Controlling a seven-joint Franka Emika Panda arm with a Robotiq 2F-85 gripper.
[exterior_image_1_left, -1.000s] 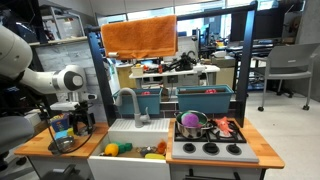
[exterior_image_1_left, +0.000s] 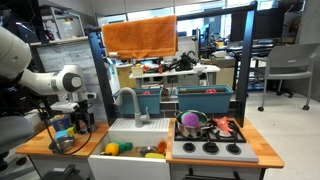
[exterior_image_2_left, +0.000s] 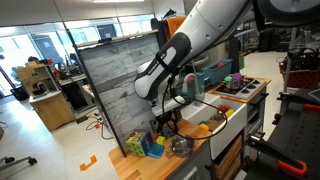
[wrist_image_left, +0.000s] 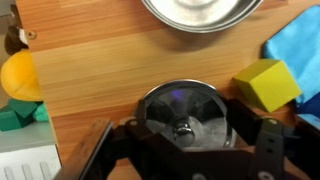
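Note:
A glass lid (wrist_image_left: 183, 105) with a dark round knob (wrist_image_left: 183, 132) lies on the wooden counter in the wrist view. My gripper is directly over it, its dark fingers apart on either side of the knob. No clear gap or contact between fingers and knob can be made out. In exterior view 1 the gripper (exterior_image_1_left: 84, 108) points down over the left counter, behind a silver pot (exterior_image_1_left: 64, 144). That pot (wrist_image_left: 205, 8) shows at the top of the wrist view, uncovered and apart from the lid.
Close to the lid are a yellow block (wrist_image_left: 267, 84) and a blue cloth (wrist_image_left: 296, 50). The sink (exterior_image_1_left: 138, 134) is to the right, with toy food (exterior_image_1_left: 125, 148) along its front. Farther right, a pot (exterior_image_1_left: 192, 125) stands on the stove (exterior_image_1_left: 215, 150). A grey panel (exterior_image_2_left: 105, 75) rises behind the counter.

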